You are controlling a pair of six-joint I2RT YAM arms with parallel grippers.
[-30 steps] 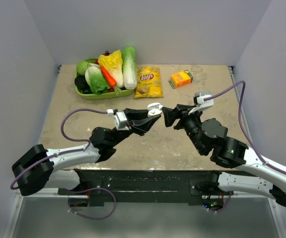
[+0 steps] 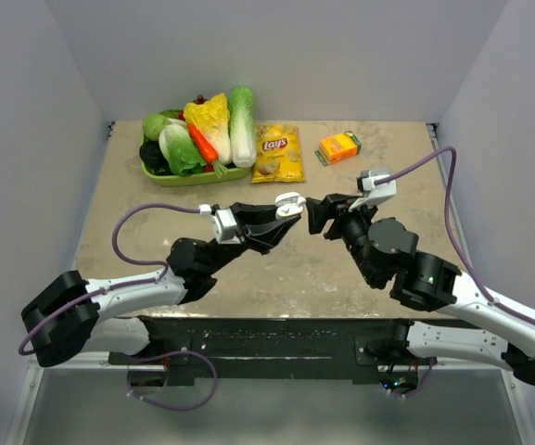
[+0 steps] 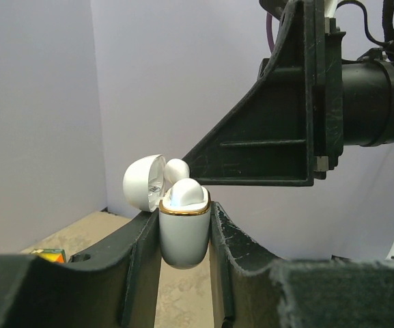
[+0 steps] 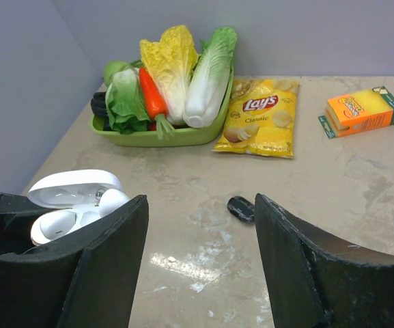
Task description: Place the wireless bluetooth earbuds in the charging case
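Note:
A white charging case (image 3: 184,232) with its lid (image 3: 142,182) raised is gripped upright between the fingers of my left gripper, and earbud tops show inside it (image 4: 57,223). In the top view the case (image 2: 288,209) is high over the table's middle. My right gripper stands part open right beside the case, at its right in the top view; no object shows between its fingertips. Its near finger partly covers the case in the right wrist view.
A green basket of vegetables (image 2: 185,181), a Lays chip bag (image 2: 277,162) and an orange box (image 2: 339,146) lie at the back. A small dark object (image 4: 241,209) is on the otherwise bare table (image 4: 183,178).
The left arm and case look unchanged.

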